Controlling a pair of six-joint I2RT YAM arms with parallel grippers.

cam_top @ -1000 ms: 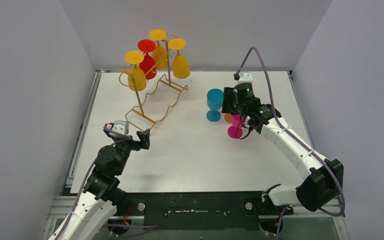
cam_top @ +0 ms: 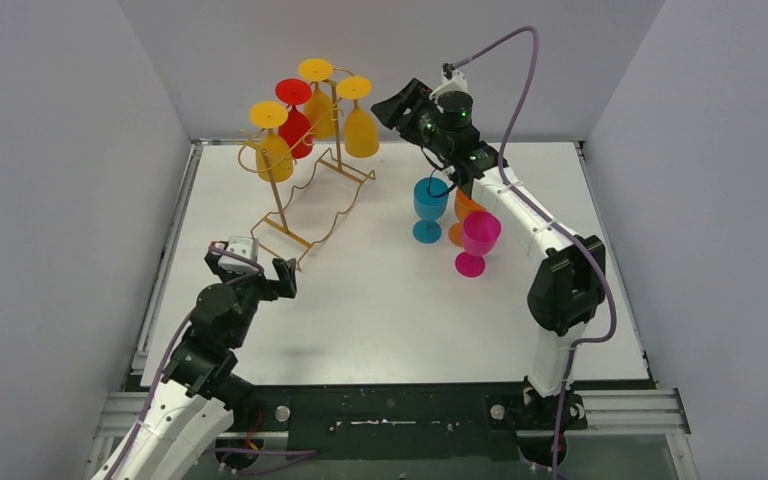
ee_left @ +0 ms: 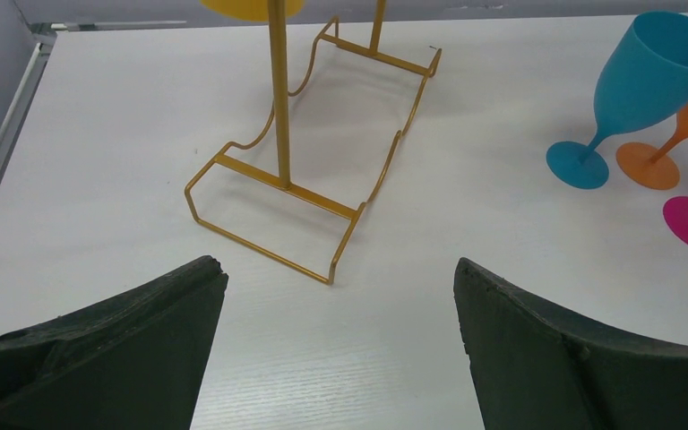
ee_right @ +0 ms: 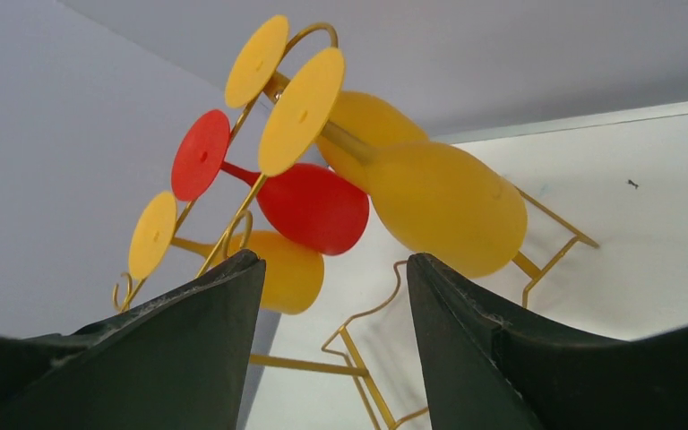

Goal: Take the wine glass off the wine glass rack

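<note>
A gold rack [cam_top: 295, 239] holds several yellow glasses [cam_top: 360, 130] and a red glass [cam_top: 295, 135], hanging bowl-down by their feet. My right gripper [cam_top: 400, 108], raised just right of the nearest yellow glass, is open and empty; in the right wrist view that glass [ee_right: 448, 210] sits beyond its fingers. My left gripper [cam_top: 255, 270] stands open and empty at the front left of the rack; the rack base [ee_left: 269, 255] shows beyond its fingers.
Upright blue [cam_top: 430, 200], orange [cam_top: 455, 236] and pink [cam_top: 480, 230] glasses stand on the right of the white table [cam_top: 380, 320], partly below my right arm. The front middle is clear. Walls enclose the sides and back.
My right gripper has risen and moved toward the back left, from over the standing glasses to beside the hanging ones. The left arm has shifted only slightly.
</note>
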